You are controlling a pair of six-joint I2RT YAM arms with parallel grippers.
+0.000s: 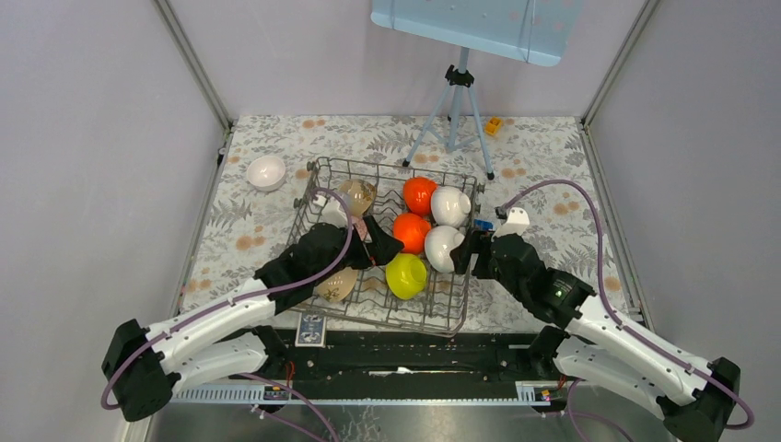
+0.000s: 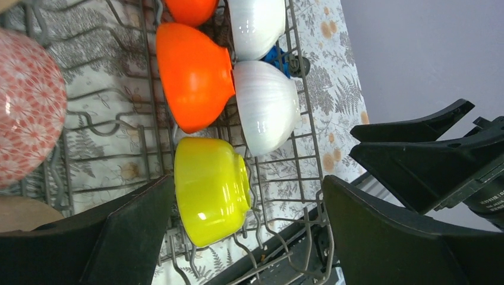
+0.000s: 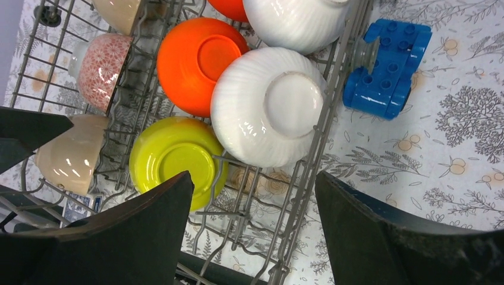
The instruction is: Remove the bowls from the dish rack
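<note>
A wire dish rack (image 1: 378,318) holds two orange bowls (image 3: 184,65), two white bowls (image 3: 249,113), a yellow bowl (image 3: 157,154), a pink patterned bowl (image 2: 27,101) and cream bowls (image 3: 71,148). My left gripper (image 1: 382,244) stands open over the rack's middle; its wrist view looks down at the yellow bowl, with nothing between the fingers. My right gripper (image 1: 470,253) is over the rack's right edge near the front white bowl, its fingers apart and empty, as its wrist view shows.
A small white bowl (image 1: 266,170) sits on the table left of the rack. A tripod (image 1: 458,101) stands behind it, a blue block (image 3: 386,68) by the right edge. The table's right side is fairly clear.
</note>
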